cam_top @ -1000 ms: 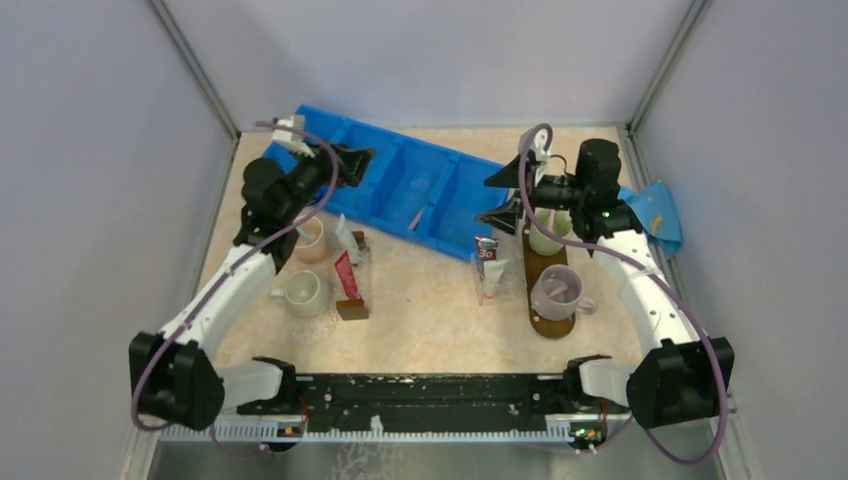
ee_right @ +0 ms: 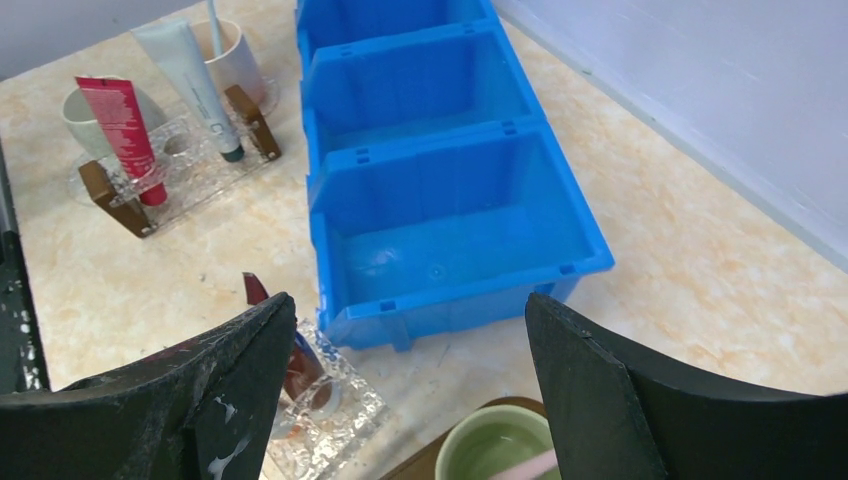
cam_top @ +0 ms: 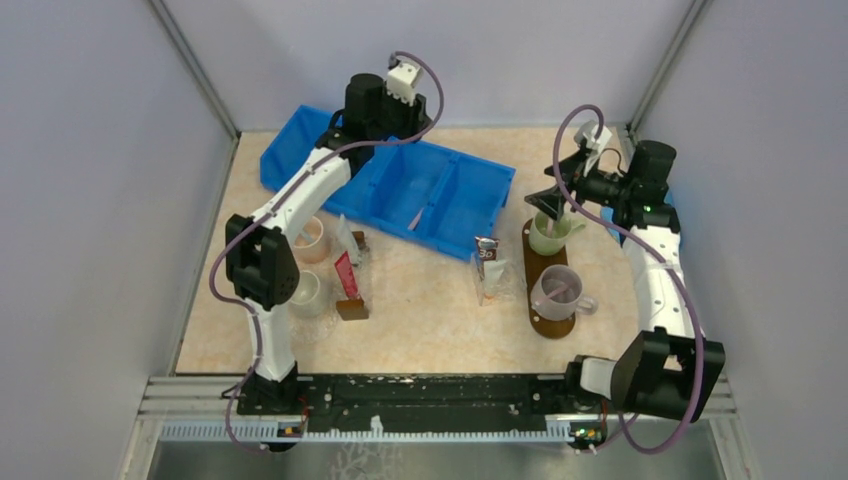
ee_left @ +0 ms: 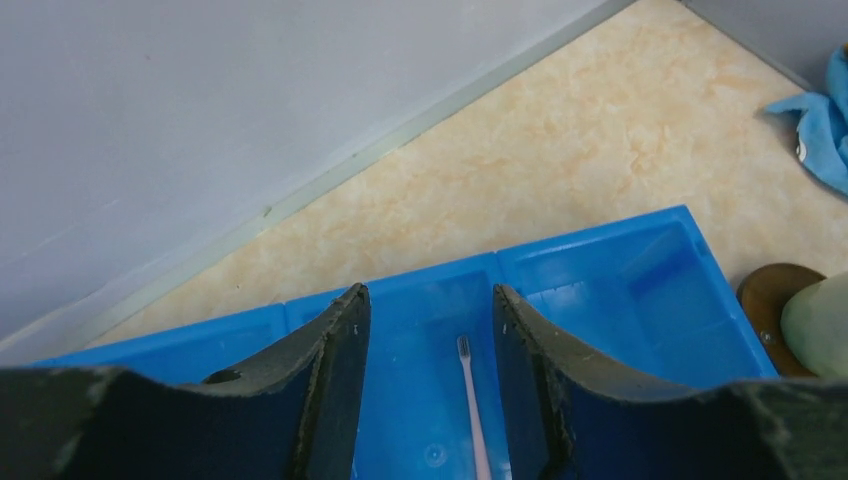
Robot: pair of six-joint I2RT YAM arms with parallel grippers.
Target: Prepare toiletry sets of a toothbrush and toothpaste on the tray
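Observation:
The blue tray (cam_top: pixel 400 231) has several compartments. A pale pink toothbrush (ee_left: pixel 474 420) lies in a middle one, head showing in the left wrist view. Over the tray's back edge hovers my left gripper, part open, nothing between its fingers. At the right, my right gripper stands open and empty, near the green mug (ee_right: pixel 462 440), which holds a pink brush handle (ee_right: pixel 530 466). A red tube (ee_right: pixel 121 127) and a grey tube (ee_right: pixel 190 80) stand in a clear holder at left; a dark tube (cam_top: pixel 487 252) and a white-orange tube (cam_top: pixel 493 276) stand in another.
A lilac mug (cam_top: pixel 549 305) with a brush shares the brown board (cam_top: pixel 552 327) with the green mug. A peach mug (cam_top: pixel 312 249) and a pale mug (cam_top: pixel 309 296) stand at left. A blue cloth (ee_left: pixel 822 140) lies at far right. The front middle of the table is clear.
My left gripper has swung from the tray's left part rightward and back over its rear edge. My right gripper has drawn away to the right, from the tray's right end toward the green mug.

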